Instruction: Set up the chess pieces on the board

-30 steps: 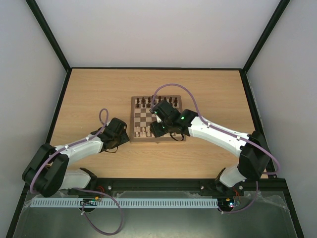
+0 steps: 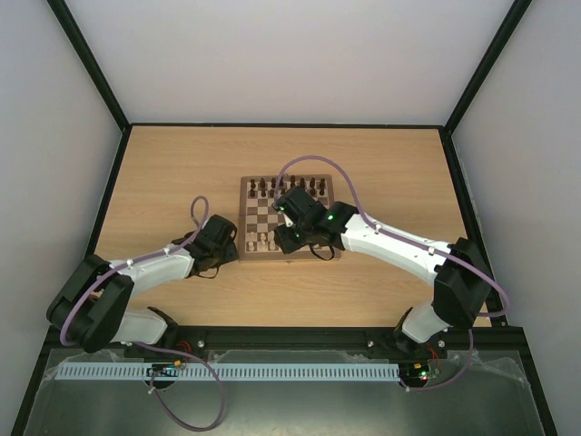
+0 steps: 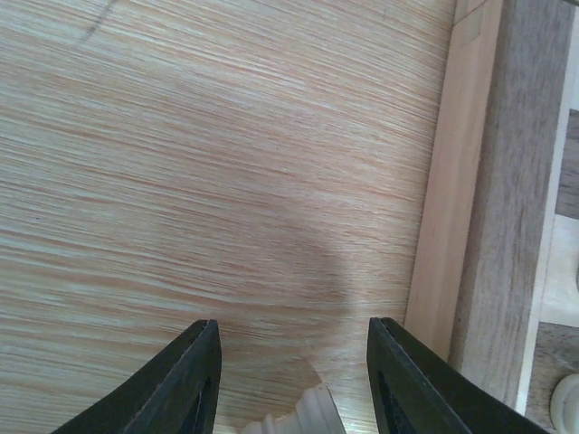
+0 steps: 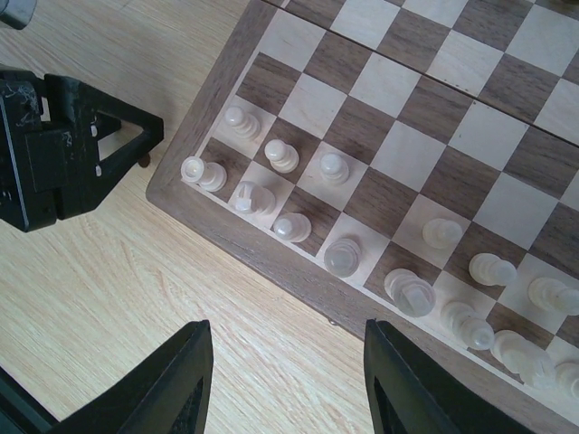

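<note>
The wooden chessboard [image 2: 243,218] holds dark pieces along its far side and white pieces [image 4: 343,258] on its near side. My left gripper is low beside the board's left edge, part open, its fingers apart; a pale piece [image 3: 308,416] shows at the bottom between and below them, and I cannot tell whether it is held. My right gripper stands open above the board's near side, with only table and board rim below its fingers.
The bare table [image 2: 163,173] is free behind and to both sides of the board. In the right wrist view my left gripper sits just outside the board's corner.
My left arm has shifted slightly right and its hose has moved. The right arm has barely moved.
</note>
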